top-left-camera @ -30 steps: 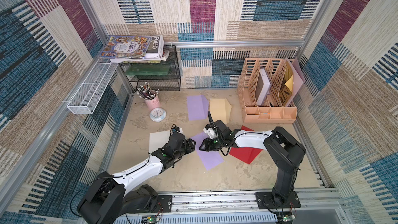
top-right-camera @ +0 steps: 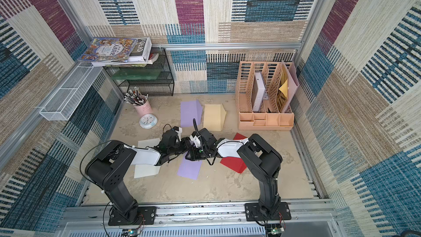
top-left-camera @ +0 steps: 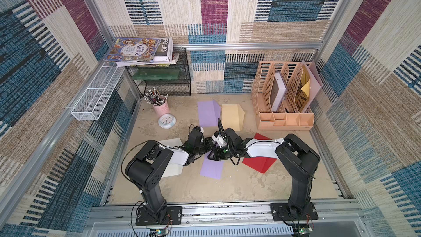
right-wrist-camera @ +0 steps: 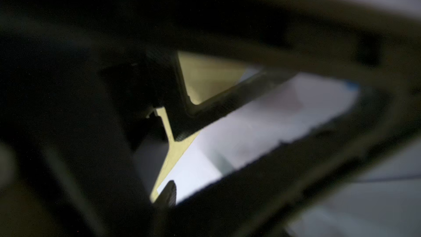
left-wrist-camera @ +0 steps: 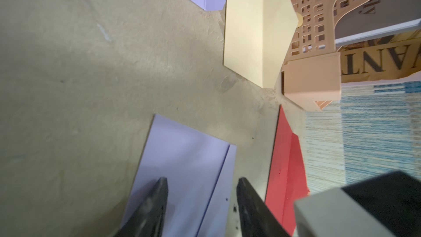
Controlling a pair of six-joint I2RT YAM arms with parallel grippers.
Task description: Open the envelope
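Note:
A lilac envelope [top-left-camera: 211,169] [top-right-camera: 189,171] [left-wrist-camera: 179,158] lies at the front middle, partly under both grippers, which are close together. My left gripper [top-left-camera: 206,145] is open above it, with the envelope showing between its fingers in the left wrist view. My right gripper [top-left-camera: 214,153] [top-right-camera: 193,153] is low over the envelope, just right of the left one. The right wrist view is dark and blurred, so what its fingers hold cannot be told.
Another lilac envelope [top-left-camera: 208,113] and a yellow one [top-left-camera: 232,116] lie behind. A red envelope [top-left-camera: 258,164] lies right, a white sheet [top-left-camera: 171,171] left. A clock [top-left-camera: 167,121], pen cup [top-left-camera: 160,107] and peach organiser [top-left-camera: 285,122] stand toward the back.
My left arm has swung back and right, bringing its gripper beside the right one. The right gripper has shifted slightly left, and the near lilac envelope has turned a little.

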